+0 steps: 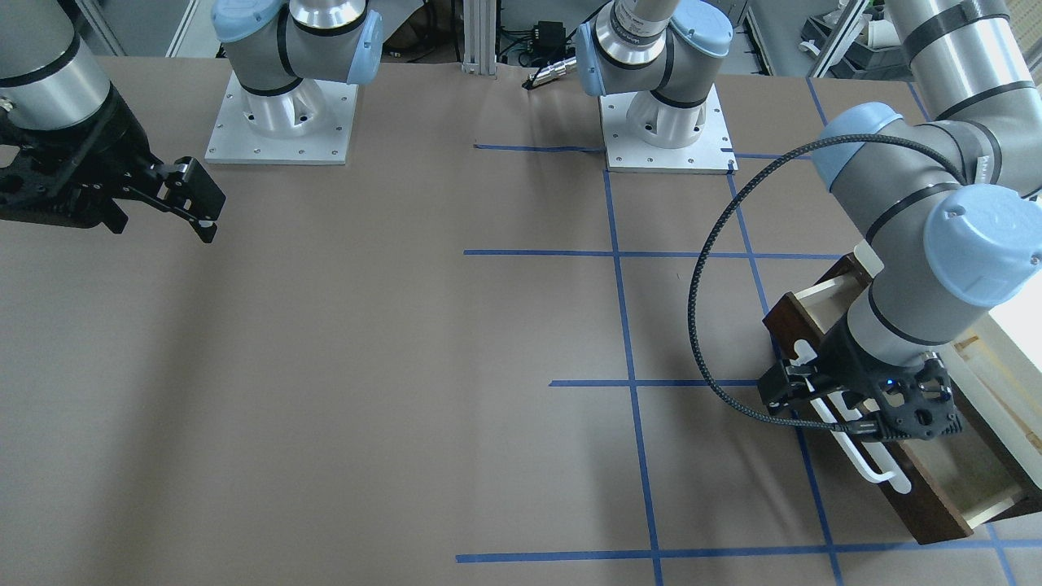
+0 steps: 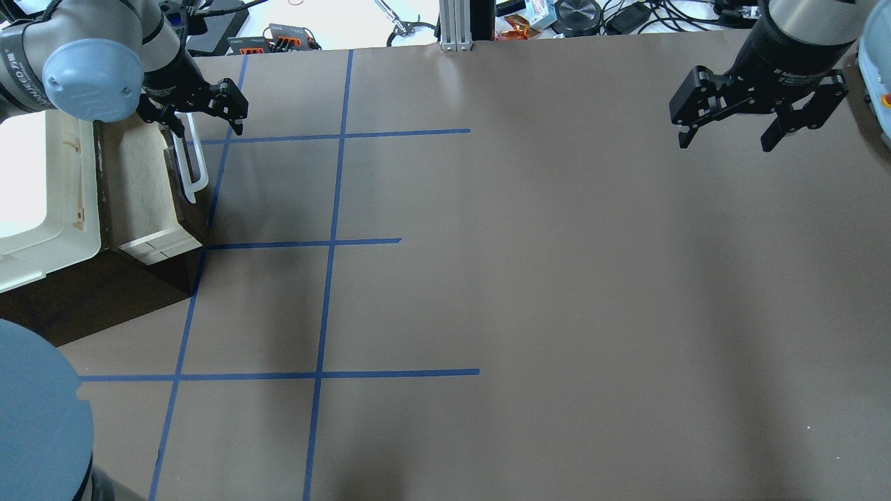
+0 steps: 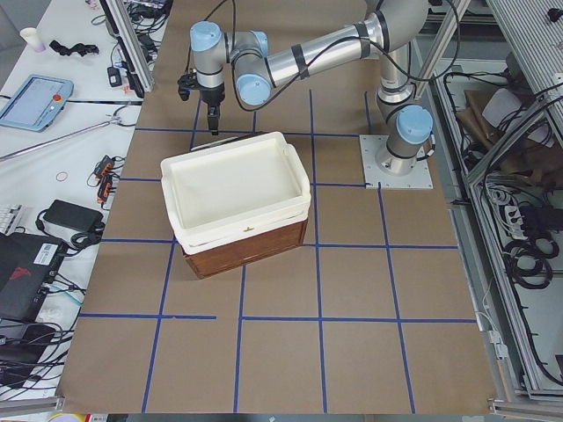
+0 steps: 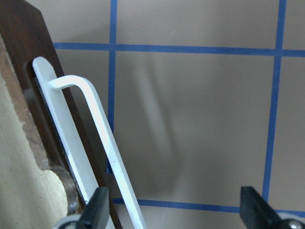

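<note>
A dark wooden box [image 3: 246,251] with a white tray [image 3: 236,189] on top has an open drawer [image 1: 938,478]. On the drawer front is a white bar handle [image 4: 109,148], also seen in the front view [image 1: 860,464]. My gripper hangs over the drawer front at the handle; in the wrist view its two fingers are wide apart at the bottom, open, with the handle’s lower stretch running near the left finger.
Other arms stand at the table’s edges, including a black gripper [image 2: 727,142] across the table. The taped floor [image 1: 410,371] beside the drawer front is bare.
</note>
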